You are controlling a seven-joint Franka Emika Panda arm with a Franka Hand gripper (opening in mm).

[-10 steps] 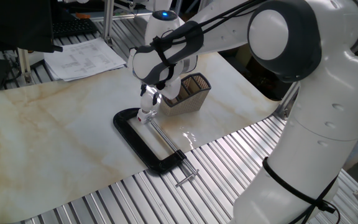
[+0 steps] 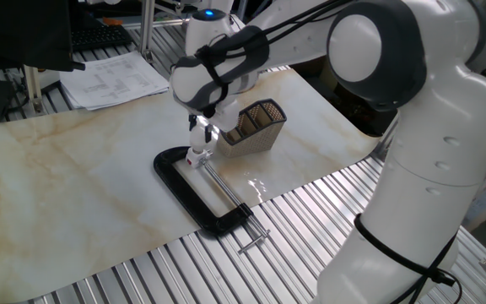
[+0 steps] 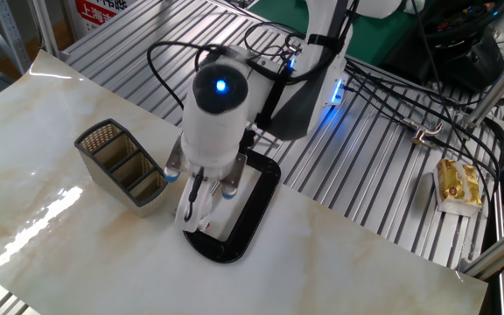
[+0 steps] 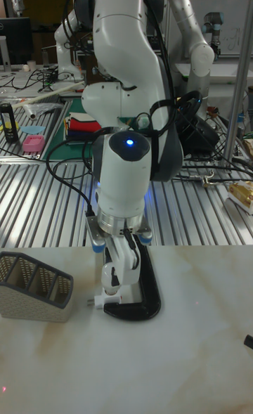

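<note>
A black C-clamp (image 2: 178,190) with a silver screw rod lies flat, partly over the table's metal-slatted edge. At its far end sits a small white plug-like piece (image 2: 194,160), which shows metal prongs on its left side in the third exterior view. My gripper (image 2: 198,150) points down at this white piece, its fingertips touching it or just above it. The hand is seen nearly edge-on, so the gap between the fingers is hidden. A beige, dark-rimmed basket (image 3: 116,179) with three compartments stands upright beside the clamp, apart from my gripper.
The marbled tabletop (image 2: 66,194) is largely bare. Printed papers (image 2: 112,80) lie at its back edge. On the slats to the side rests a gold-and-white package (image 3: 458,186). Cables run along my arm.
My hand has shifted slightly left in the first exterior view, its fingertips staying near the white piece. The clamp, white piece and basket have not visibly moved.
</note>
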